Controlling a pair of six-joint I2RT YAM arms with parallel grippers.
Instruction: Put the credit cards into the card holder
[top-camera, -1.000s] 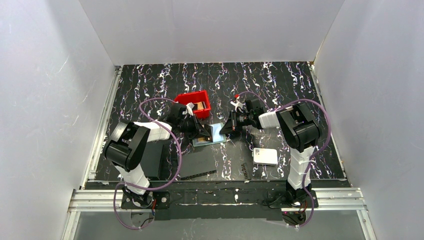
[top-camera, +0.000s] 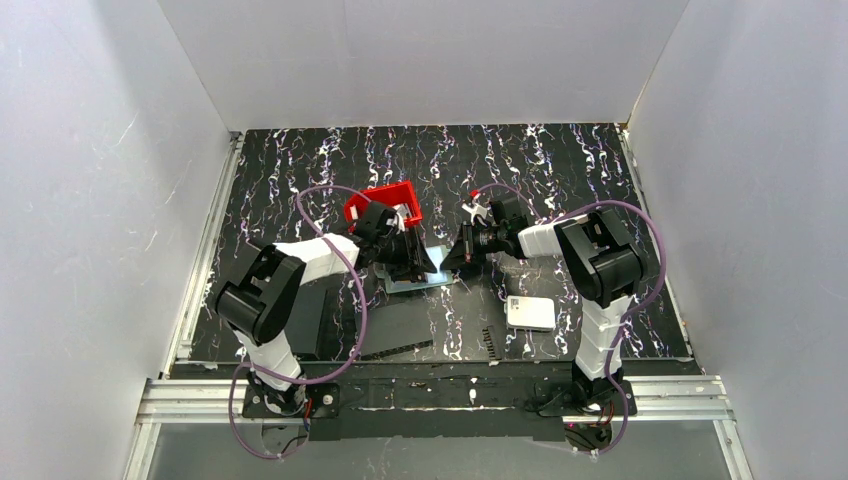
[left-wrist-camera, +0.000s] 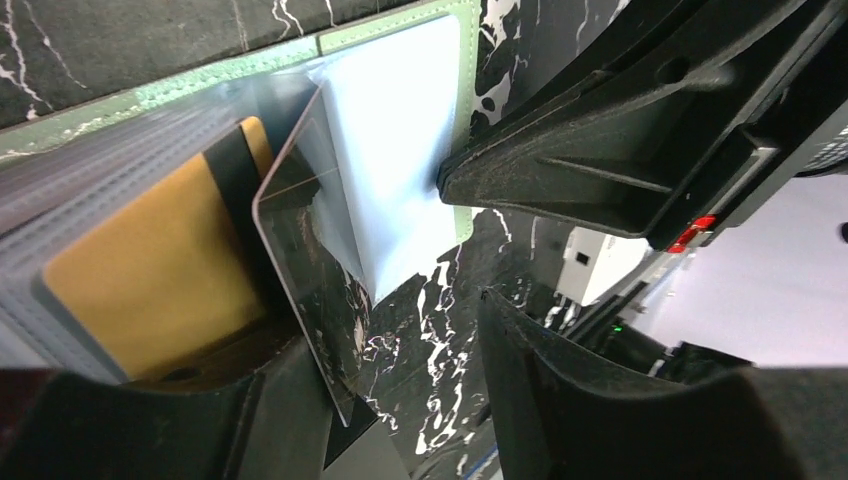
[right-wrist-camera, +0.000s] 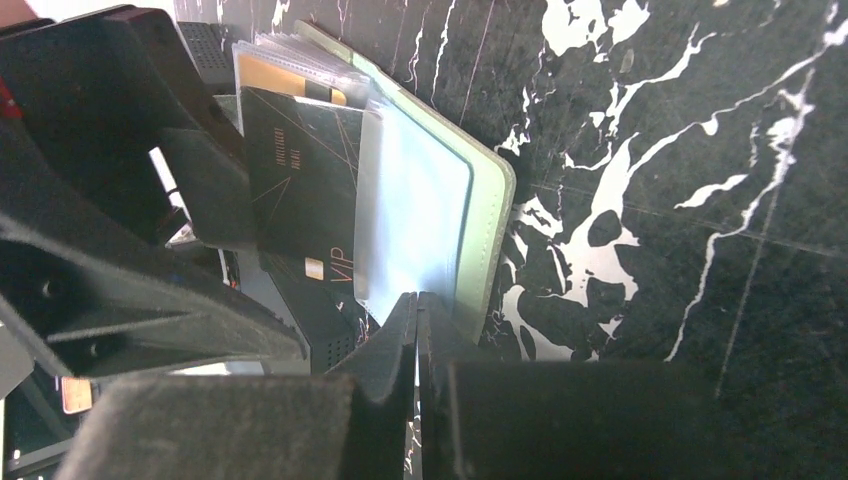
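The pale green card holder (top-camera: 437, 284) lies open mid-table, with clear sleeves and a light blue page (right-wrist-camera: 420, 190). A black VIP card (right-wrist-camera: 310, 200) stands tilted with its edge at a clear sleeve; how deep it sits, I cannot tell. My left gripper is open around the card's outer end, its fingers apart. In the right wrist view, my right gripper is shut on the near edge of the holder's sleeve page. A gold card (left-wrist-camera: 160, 270) sits in the sleeves further left.
Behind the left arm stands a red box (top-camera: 413, 205) with cards in it. A white box (top-camera: 530, 313) lies at the front right, and a dark grey flat panel (top-camera: 397, 328) in front of the holder. The back right of the table is clear.
My left gripper has shifted a little to the right and its wrist has turned, with its cable now arching over the red box. The right arm has stayed in place.
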